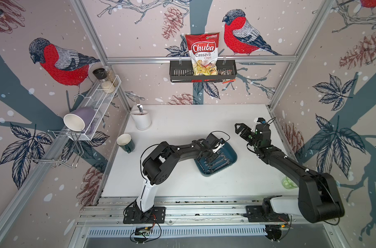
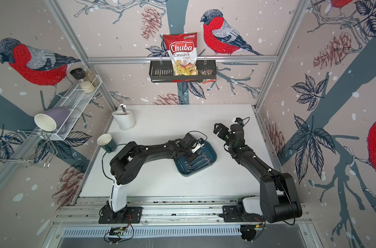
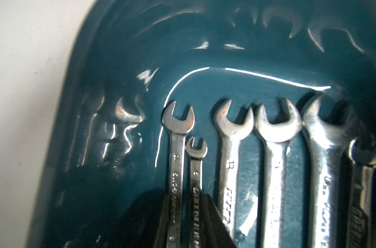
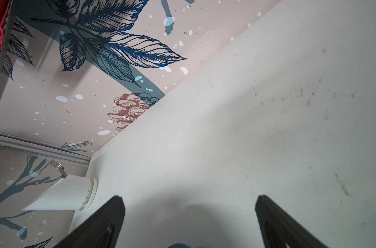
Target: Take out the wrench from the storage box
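A blue storage box point(image 1: 227, 165) sits mid-table, holding several steel wrenches point(image 3: 278, 165) in a row. My left gripper is low inside it, its dark fingers around the two leftmost, smaller wrenches point(image 3: 177, 165) in the left wrist view, part open; whether they grip is unclear. My right gripper hangs open above the table, right of and behind the box, with nothing between its fingers.
A green mug point(image 1: 126, 142) and a white utensil holder point(image 1: 141, 121) stand on the left. A wire rack point(image 1: 95, 107) is on the left wall, a shelf with chips point(image 1: 202, 77) on the back. The rear table is clear.
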